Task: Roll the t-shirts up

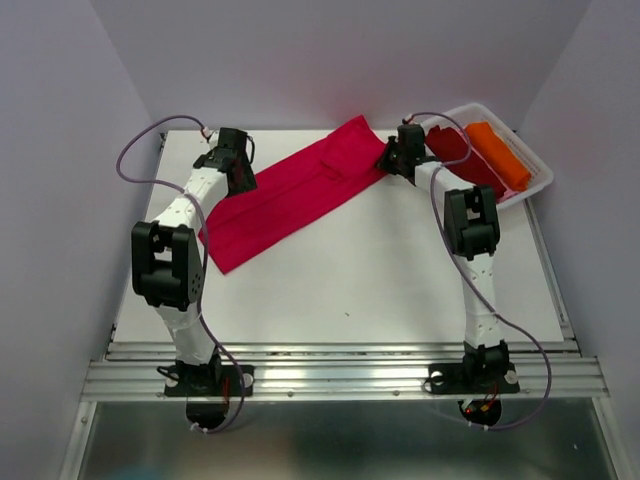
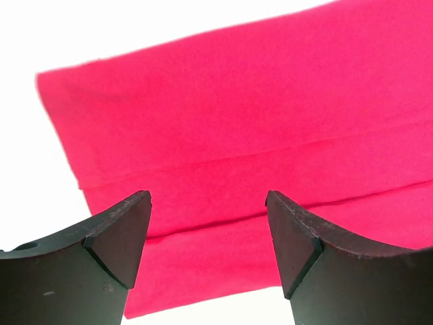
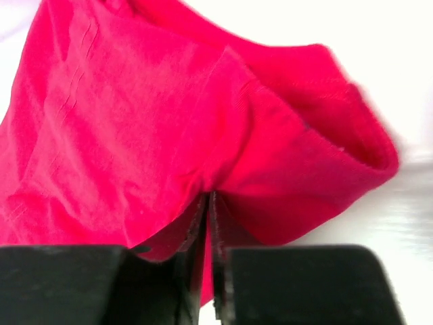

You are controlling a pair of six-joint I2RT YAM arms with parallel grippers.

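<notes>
The red t-shirt point(image 1: 290, 190) lies as a long folded strip, slanting from the lower left up to the back wall. Its right end has a loose, creased flap point(image 1: 355, 145). Above the left part of the strip, my left gripper is open, its fingers point(image 2: 115, 237) wide apart with flat cloth and straight fold lines below. At the strip's right end, my right gripper has its fingertips close together, and the cloth point(image 3: 162, 122) puckers at them. A raised corner of the shirt point(image 3: 311, 149) stands out beyond these fingers.
At the back right stands a white basket point(image 1: 540, 180) with a dark red cloth point(image 1: 465, 160) and an orange cloth point(image 1: 498, 155) in it. My right arm passes close by its front left side. The white table point(image 1: 350, 280) is bare in front of the shirt.
</notes>
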